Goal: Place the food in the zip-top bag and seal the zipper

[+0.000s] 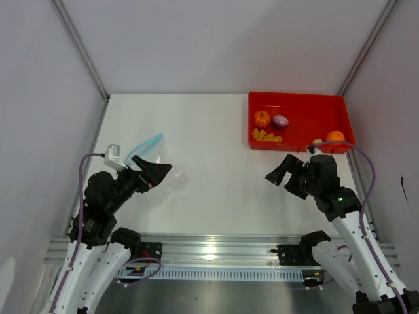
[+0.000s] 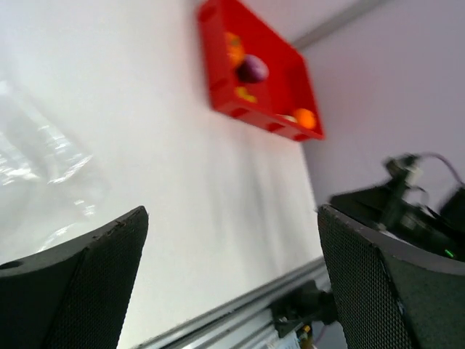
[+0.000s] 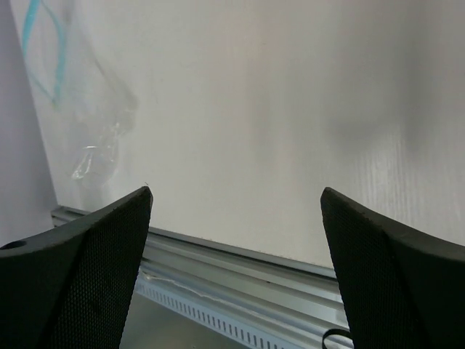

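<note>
A clear zip bag with a blue zipper lies on the left of the white table, partly under my left gripper, which stands open and empty above it. The bag also shows in the right wrist view. My right gripper is open and empty over the right side of the table, in front of a red bin. In the bin lie a small pumpkin, an onion, a yellow food item, an orange and a pale item, partly hidden.
The middle of the table is clear. Grey walls enclose the back and both sides, and metal rails run along the front edge.
</note>
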